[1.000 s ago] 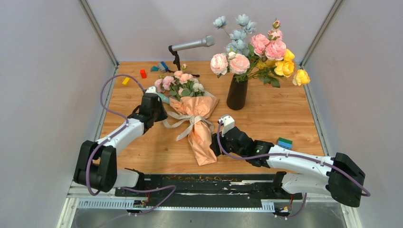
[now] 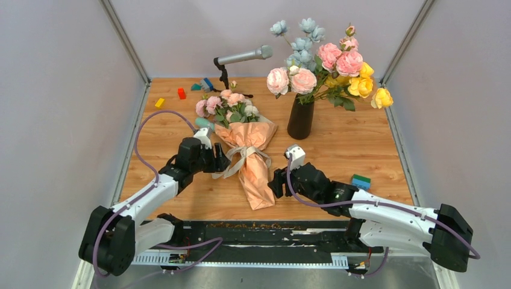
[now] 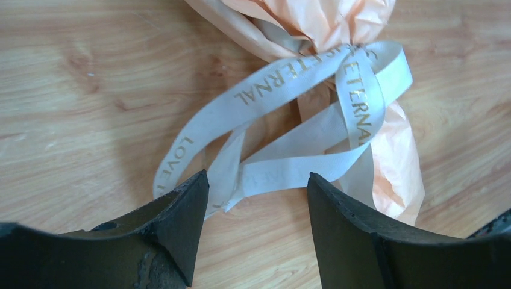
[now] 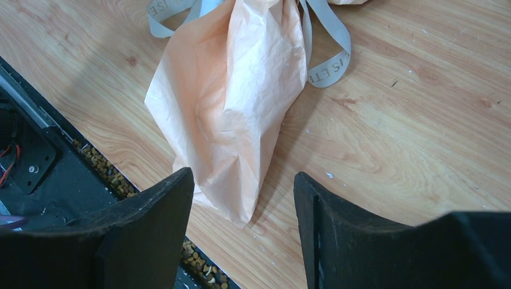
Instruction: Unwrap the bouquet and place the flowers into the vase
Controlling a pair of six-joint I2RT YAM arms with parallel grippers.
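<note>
A bouquet of pink and white flowers (image 2: 229, 108) lies in peach paper (image 2: 256, 189), tied with a lettered ribbon (image 3: 265, 90), in the middle of the table. A dark vase (image 2: 300, 120) holding tall pink, yellow and blue flowers stands behind it to the right. My left gripper (image 2: 219, 156) is open at the bouquet's left, over the ribbon's loops, nothing held. My right gripper (image 2: 280, 180) is open beside the paper's lower end (image 4: 235, 180), which lies in front of its fingers.
A microphone on a stand (image 2: 241, 55) is at the back. Small coloured blocks (image 2: 181, 93) lie back left, and a green-blue block (image 2: 360, 181) at the right. The table's front edge borders a dark rail.
My left gripper has moved right and forward toward the ribbon. My right arm has shifted slightly right. The bouquet has stayed put, with the ribbon's left loop shifting slightly.
</note>
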